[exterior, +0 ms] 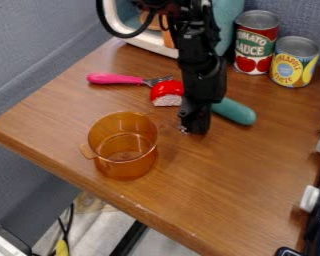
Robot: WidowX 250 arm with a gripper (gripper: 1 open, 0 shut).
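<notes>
My black gripper (195, 122) points down at the middle of the table, just beside a teal elongated object (236, 112) that extends behind it to the right; whether its fingers are open or shut is hard to tell. A red-and-white piece (167, 94) lies just left of the arm. Behind it lies a pink-handled utensil (119, 78). An amber transparent pot (123, 145) stands at the front left.
A tomato can (254, 45) and a yellow-labelled can (294, 62) stand at back right, near a teal-and-white container (123, 20). A dark appliance with white knobs (314, 220) lines the right edge. The front centre of the table (216, 190) is clear.
</notes>
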